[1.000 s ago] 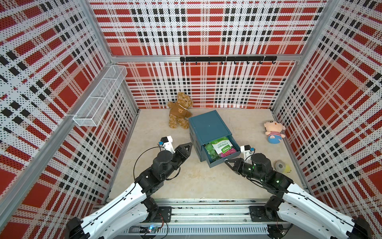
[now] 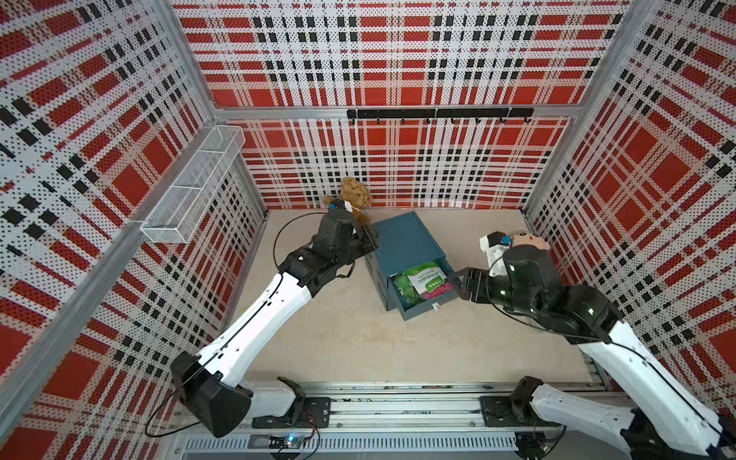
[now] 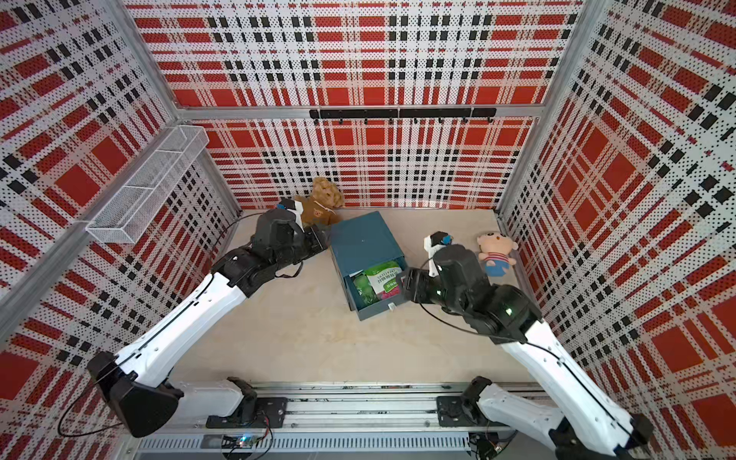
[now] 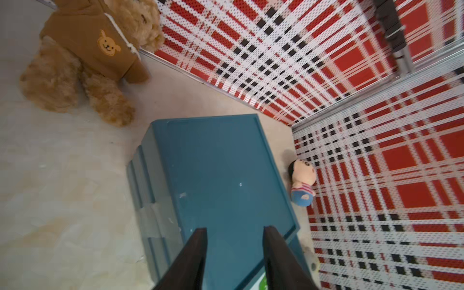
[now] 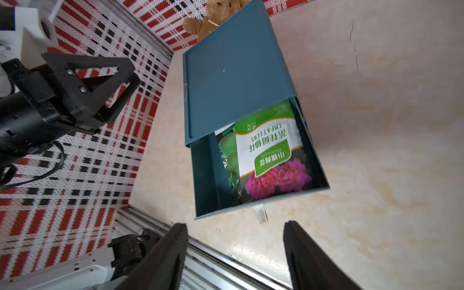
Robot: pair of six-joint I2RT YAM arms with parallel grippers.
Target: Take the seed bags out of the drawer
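A blue-grey cabinet (image 2: 406, 241) stands on the table with its top drawer (image 5: 261, 202) pulled out. Inside lies a seed bag with pink flowers and an "IMPATIENS" label (image 5: 268, 145). A green bag (image 5: 228, 154) shows along its left side, partly covered by it. My left gripper is over the cabinet's left side, its fingers apart and nothing between them. My right gripper hovers near the drawer's right front corner, fingers apart and empty. Neither touches a bag. The back of the drawer is hidden under the cabinet top.
A brown teddy bear (image 3: 316, 211) sits behind the cabinet on the left. A small doll (image 3: 496, 253) lies at the right edge. A wire basket (image 2: 195, 184) hangs on the left wall. The table front (image 2: 368, 345) is clear.
Both arms have risen and moved away from the front edge. The left gripper went up towards the cabinet top; the right one went up beside the drawer. Drawer and bags look about the same.
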